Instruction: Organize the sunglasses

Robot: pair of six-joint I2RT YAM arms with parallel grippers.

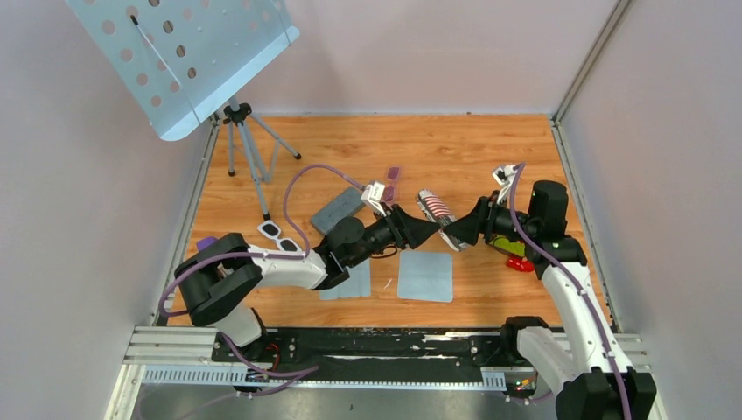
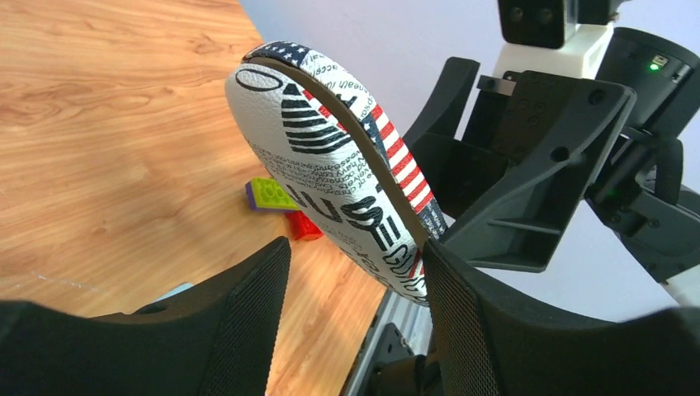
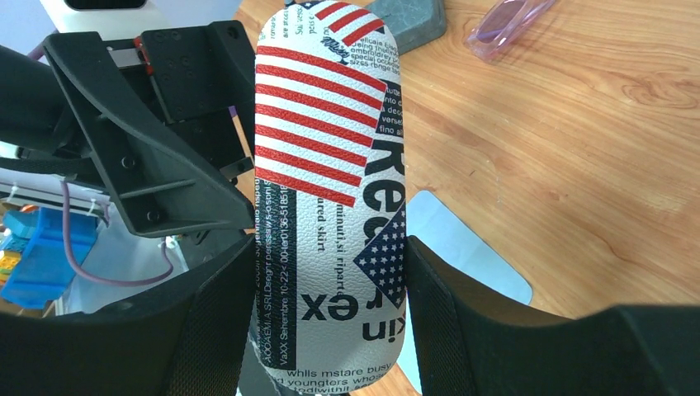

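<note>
A flag-and-print patterned glasses case (image 1: 435, 208) is held off the table by my right gripper, whose fingers press its two long sides. In the left wrist view the case (image 2: 330, 165) hangs tilted, with a narrow brown seam along its edge between lid and base. My left gripper is open in front of the case's lower end; one finger (image 2: 458, 322) overlaps the case there, and contact cannot be told. Pink sunglasses (image 1: 391, 185) lie at the back middle of the table. White-framed sunglasses (image 1: 278, 236) lie at the left.
A grey case (image 1: 338, 210) sits behind the left arm. Two pale blue cloths, one in the middle (image 1: 425, 276) and one partly under the left arm (image 1: 354, 283), lie near the front. Yellow-green (image 1: 507, 247) and red (image 1: 520, 264) items lie beside the right arm. A tripod (image 1: 249, 149) stands back left.
</note>
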